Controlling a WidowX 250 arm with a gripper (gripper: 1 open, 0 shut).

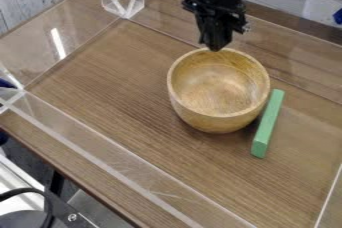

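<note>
My black gripper (215, 38) hangs at the top centre, just above the back rim of a wooden bowl (218, 112); it looks shut, with nothing visible between its fingers. The round, light wooden bowl sits empty on the right half of the table. Right of it lies a long green bar (267, 122).
A clear angular plastic piece (122, 0) stands at the back left of the wooden table (107, 92). The middle left of the table is clear. Cables and dark hardware (27, 212) are at the bottom left corner.
</note>
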